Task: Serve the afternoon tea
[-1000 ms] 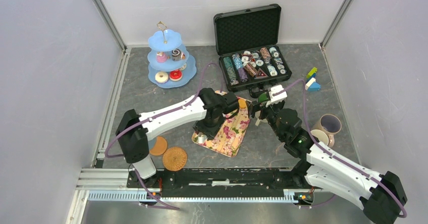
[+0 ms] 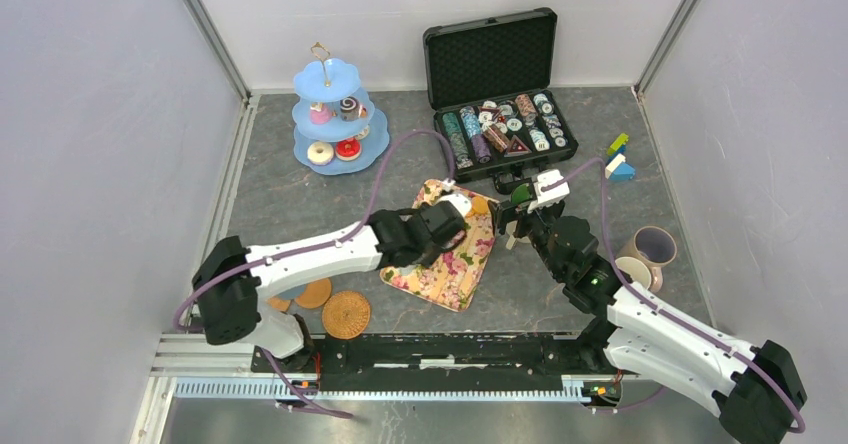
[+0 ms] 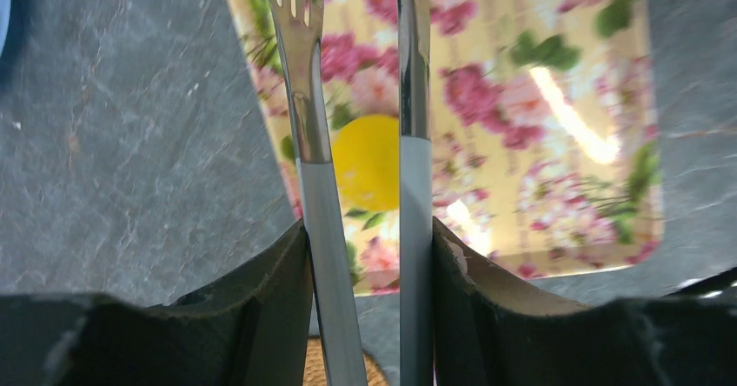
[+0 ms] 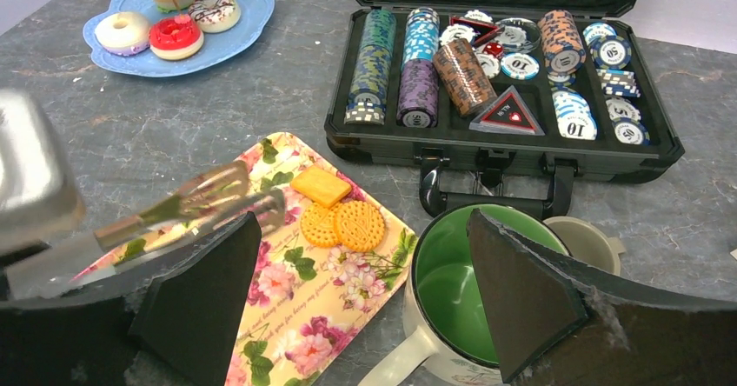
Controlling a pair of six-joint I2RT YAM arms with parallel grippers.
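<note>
In the left wrist view my left gripper is shut on the grey handles of two metal utensils. One is a fork (image 3: 306,73); the other (image 3: 414,56) is seen edge-on there. They hang over the floral tray, and the right wrist view shows tines on the fork (image 4: 209,188). Two round biscuits (image 4: 359,227) and a rectangular cracker (image 4: 321,186) lie on the tray's far part. My right gripper is open, one finger overlapping a cup with green inside (image 4: 461,273). Whether it touches the cup I cannot tell.
A blue tiered stand with sweets (image 2: 340,164) is at back left, an open poker-chip case (image 2: 440,169) behind the tray. Mugs (image 2: 652,247) and toy blocks (image 2: 621,172) sit at right; woven coasters (image 2: 346,314) at front left. Bare table lies left of the tray.
My left arm's elbow has swung left and toward the front, its wrist shifting slightly left over the tray. The right arm looks still.
</note>
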